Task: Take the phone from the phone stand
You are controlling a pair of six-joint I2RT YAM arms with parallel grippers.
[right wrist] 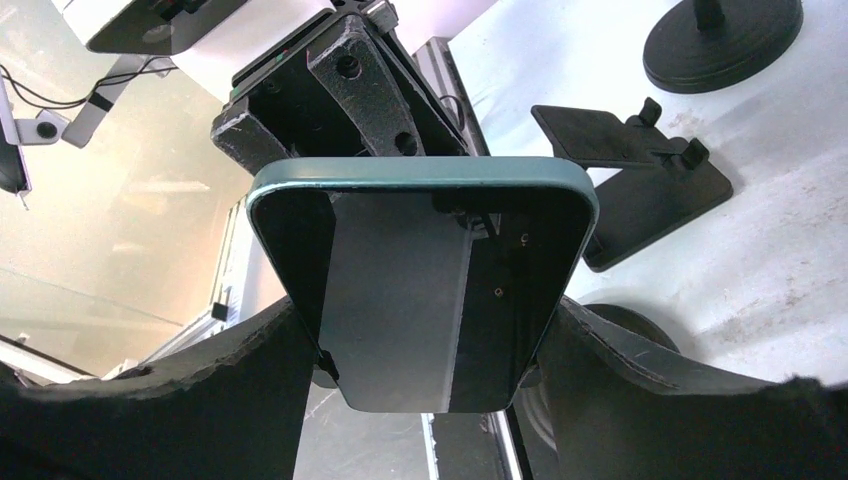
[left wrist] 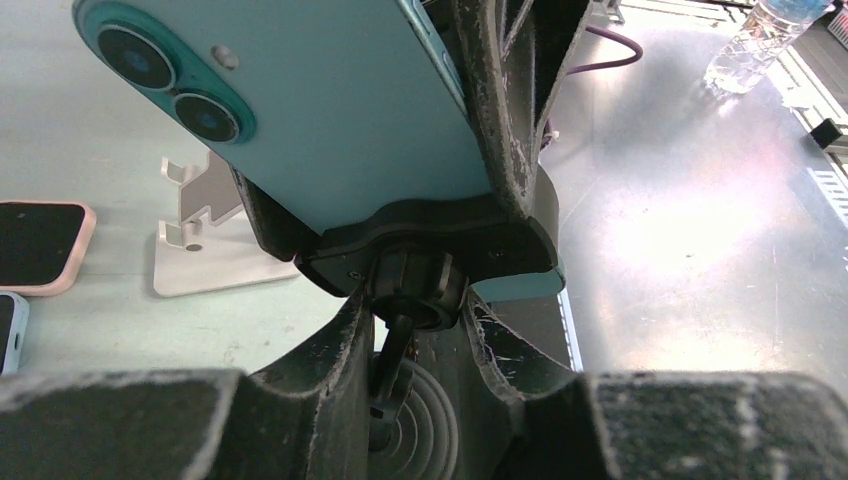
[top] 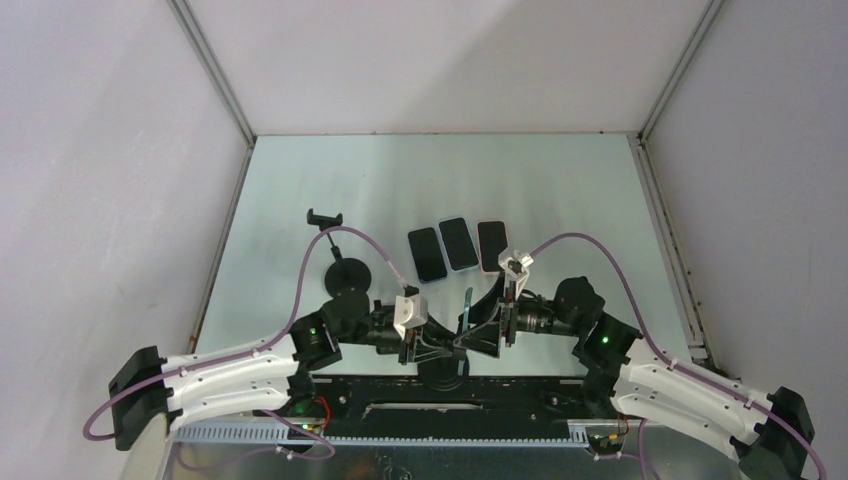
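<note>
A light teal phone [left wrist: 330,120] sits in a black phone stand's holder [left wrist: 420,225], near the table's front edge [top: 520,374]. My left gripper is shut on the stand just below the holder, around its joint and neck, with the round base beneath. My right gripper is shut on the phone [right wrist: 395,280], its fingers on either side of the body. In the top view the phone [top: 466,305] stands edge-on between the two grippers [top: 445,345], partly hidden by them.
Three phones [top: 426,254] lie behind the grippers. Another black stand [top: 348,276] stands at the left, and a silver stand [left wrist: 220,260] shows in the left wrist view. The back of the table is clear. A water bottle [left wrist: 745,45] stands off the table.
</note>
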